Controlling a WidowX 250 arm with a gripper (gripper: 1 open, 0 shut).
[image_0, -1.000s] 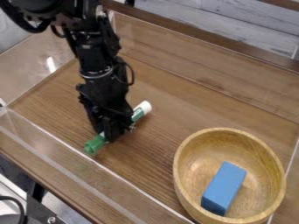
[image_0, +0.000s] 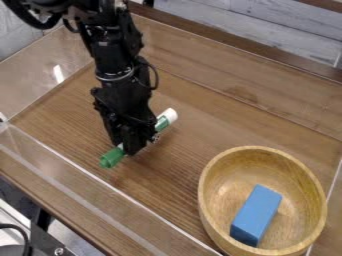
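Note:
My gripper (image_0: 131, 140) reaches down from the top left to the middle left of the wooden table, low over a green and white stick-like object (image_0: 114, 157). The green end points down-left and the white end up-right, with the gripper's dark body hiding its middle. The gripper looks shut on that object, though the fingertips are hard to make out.
A yellow bowl (image_0: 221, 190) at the bottom right holds a blue block (image_0: 257, 213). The table (image_0: 227, 90) is clear at the upper middle and right. A dark cable lies at the bottom left corner.
The gripper and the green and white object have shifted slightly up from where they were a second ago. The bowl and block have not moved.

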